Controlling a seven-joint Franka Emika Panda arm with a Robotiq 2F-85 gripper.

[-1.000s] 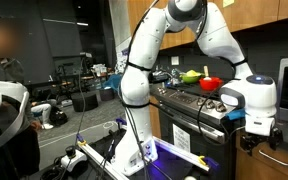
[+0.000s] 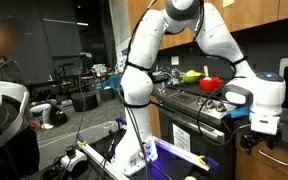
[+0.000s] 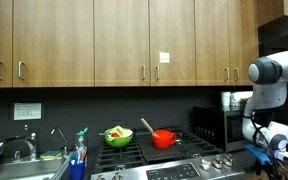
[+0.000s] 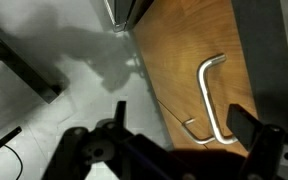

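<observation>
A silver bar handle (image 4: 208, 100) on a brown wooden cabinet front (image 4: 174, 55) shows in the wrist view. My gripper is open there, with its dark fingers wide apart at the lower edge. The handle's lower end shows in the gap between them, and nothing is gripped. In exterior view 1 my gripper (image 2: 260, 138) points down in front of the wooden drawers, above a thin drawer handle (image 2: 276, 158). The distance from fingers to handle is hard to judge.
A stove (image 3: 124, 158) carries a red pot (image 3: 164, 139) and a green pan (image 3: 117, 136). Beside my arm stands the dark oven front (image 2: 189, 135). Grey floor (image 4: 74, 110) lies open away from the cabinet.
My wrist has swung a little to the right and tilted in exterior view 1. The drawers and the stove items look unmoved.
</observation>
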